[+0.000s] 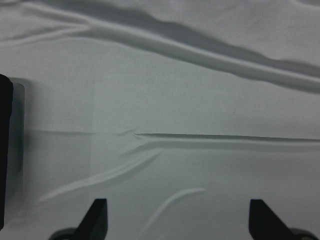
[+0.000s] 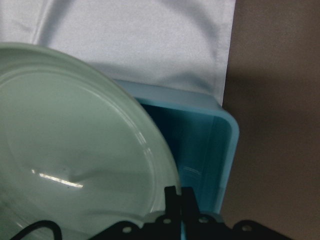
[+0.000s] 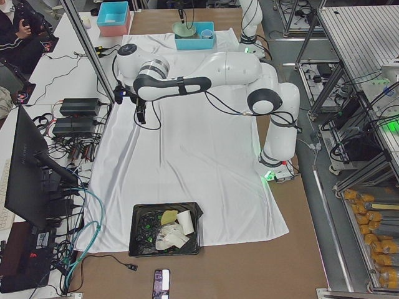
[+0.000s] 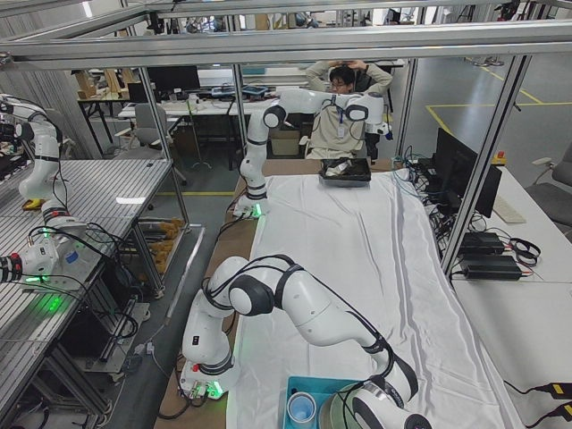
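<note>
A pale green plate (image 2: 85,130) fills much of the right wrist view, with my right gripper shut on its rim. It is over a blue plastic bin (image 2: 220,150); in the camera left view the plate (image 3: 182,29) overlaps that bin's left part, beside a light blue round item (image 3: 207,33). My left gripper (image 3: 141,117) hangs over the white cloth (image 3: 187,156), open, with only cloth between its fingers in the left wrist view.
A black tray (image 3: 142,229) with a yellow piece, a white roll and crumpled white material sits at the near end, beside a phone (image 3: 161,283). A monitor and cables line the left side. The middle of the cloth is clear.
</note>
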